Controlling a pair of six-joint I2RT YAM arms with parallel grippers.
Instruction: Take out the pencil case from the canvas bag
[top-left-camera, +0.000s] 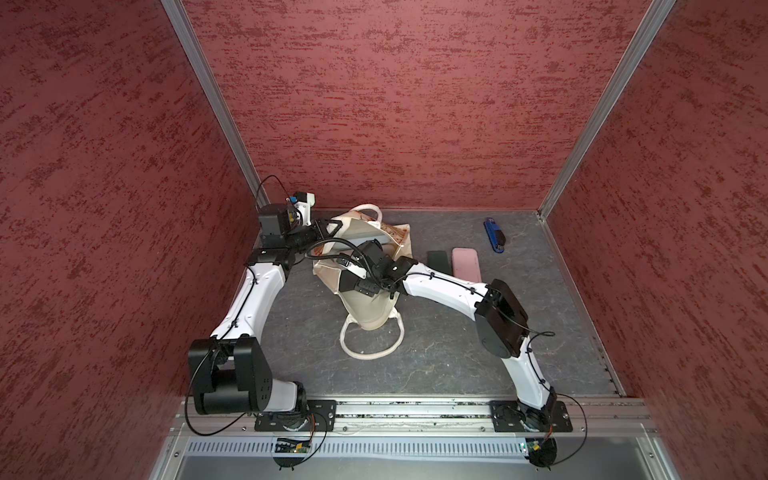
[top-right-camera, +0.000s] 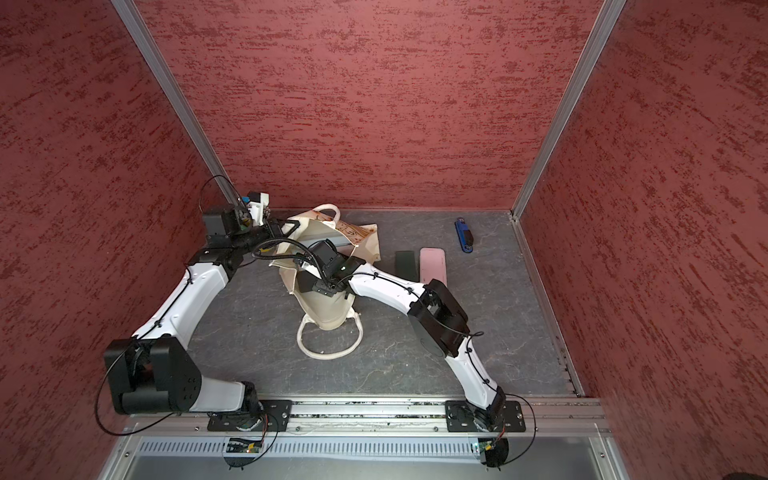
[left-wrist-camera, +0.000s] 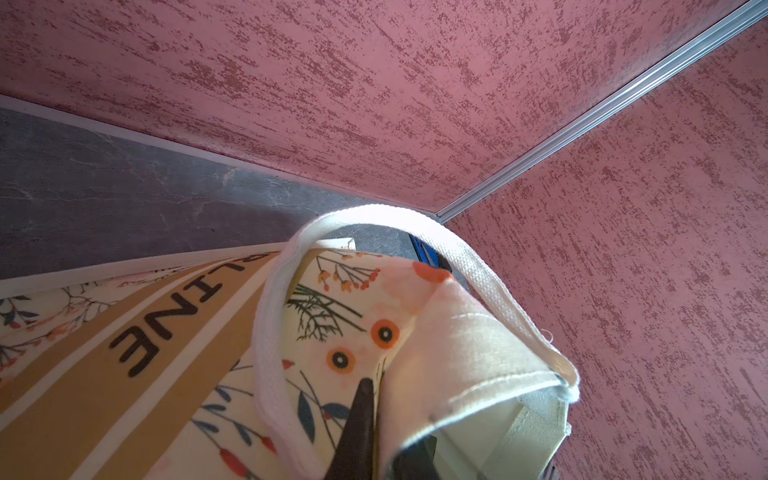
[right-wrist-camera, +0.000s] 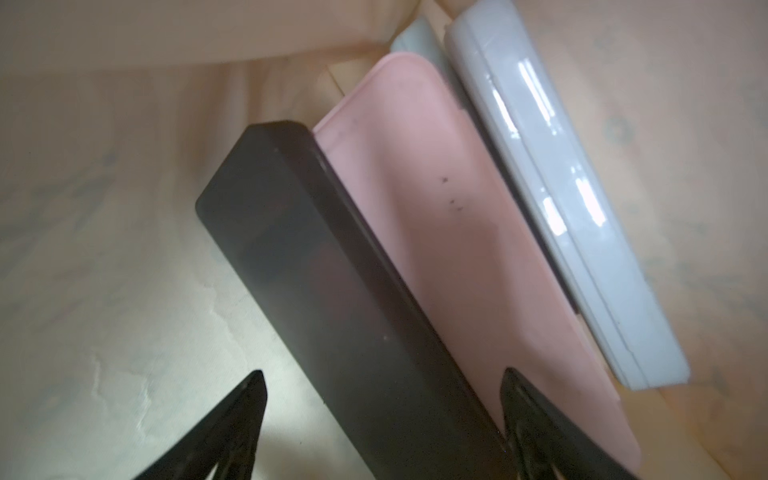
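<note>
The canvas bag (top-left-camera: 369, 312) lies open at the table's middle left. My left gripper is shut on the bag's rim, cream fabric between its fingers. My right gripper is open inside the bag. Between and beyond its fingers lie a dark oblong case (right-wrist-camera: 320, 256), a pink flat case (right-wrist-camera: 432, 224) and a glossy pale blue case (right-wrist-camera: 560, 176); which is the pencil case I cannot tell for sure.
Right of the bag lie a dark flat item (top-left-camera: 437, 260), a pink case (top-left-camera: 465, 264) and a blue item (top-left-camera: 494, 236). The table's front right is clear.
</note>
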